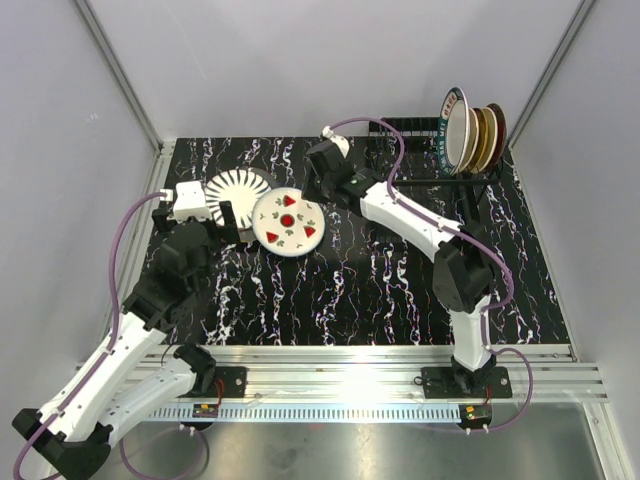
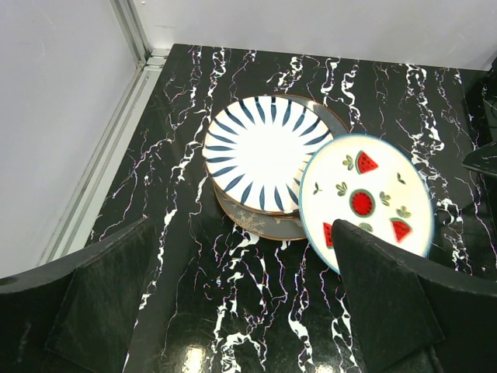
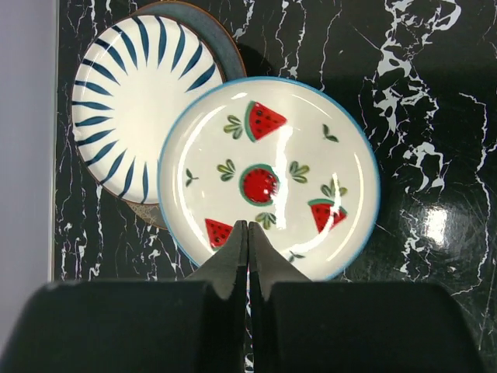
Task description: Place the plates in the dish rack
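Observation:
The watermelon plate (image 1: pixel 287 222) lies face up, its left edge resting over the blue-striped plate (image 1: pixel 236 190). Under the striped one, a grey plate (image 2: pixel 268 226) peeks out. In the right wrist view, my right gripper has its fingertips together with nothing between them; they appear above the watermelon plate's near part, inside its edge. My left gripper (image 1: pixel 195 222) stands open and empty to the left of the plates, its fingers spread wide in the left wrist view. The black dish rack (image 1: pixel 425 182) is at the back right, partly behind the right arm.
Several plates (image 1: pixel 486 140) stand upright at the rack's right end; its left part is empty. White walls (image 1: pixel 300 70) enclose the dark marbled surface (image 1: pixel 330 310), which is bare in front of the plates.

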